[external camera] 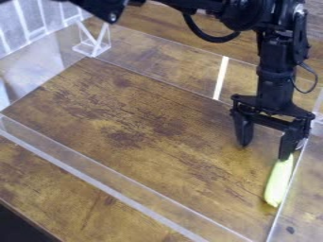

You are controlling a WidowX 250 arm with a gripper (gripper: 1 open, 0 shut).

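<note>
My black gripper (pixel 265 140) hangs at the right of the camera view, low over the wooden board, its two fingers apart and open. A long pale yellow-green object (pixel 278 182) lies near the right edge, just below the right finger, its upper end partly behind that finger. Nothing visible is held between the fingers; whether the right finger touches the object cannot be told.
The wooden surface (pixel 127 142) is clear across the middle and left, bordered by clear plastic edges. A clear plastic bracket (pixel 96 38) stands at the back left, in front of a white brick-pattern wall.
</note>
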